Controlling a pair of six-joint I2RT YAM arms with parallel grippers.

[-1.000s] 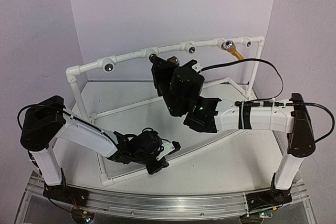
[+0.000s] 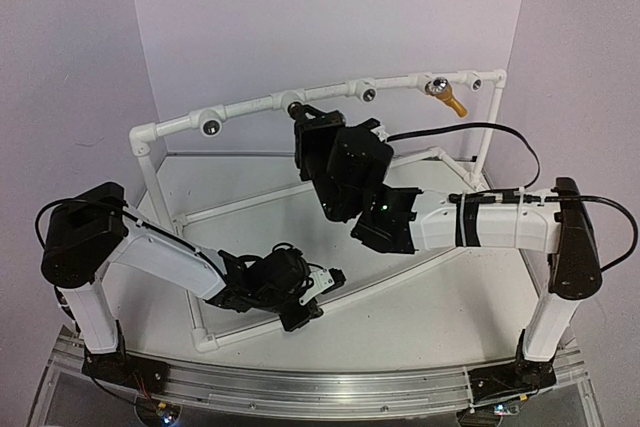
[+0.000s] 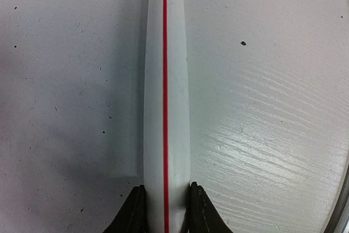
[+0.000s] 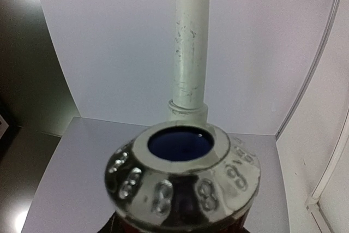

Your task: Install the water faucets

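Observation:
A faucet with a chrome collar [image 4: 182,189] fills the bottom of the right wrist view, its round opening facing the camera. My right gripper [image 2: 298,117] is at the second pipe tee [image 2: 285,100] from the left, seemingly shut on this faucet; the collar hides most of the fingers. Whether the faucet is seated in the tee cannot be told. An orange-handled faucet [image 2: 452,100] hangs at the fourth tee. Low at the front, my left gripper is shut on a white pipe [image 3: 177,91] with a red stripe, the lower front bar of the frame.
Bare tees show at the left [image 2: 209,124], in the middle [image 2: 366,93] and at the far right [image 2: 474,80] of the top bar. The right arm and its cable [image 2: 480,127] cross above the frame. Most of the floor panel [image 2: 440,297] is clear.
The right gripper has turned a little at the second tee, and the brownish part beside it has gone out of sight. The top bar shifted slightly right. The left arm stayed nearly still.

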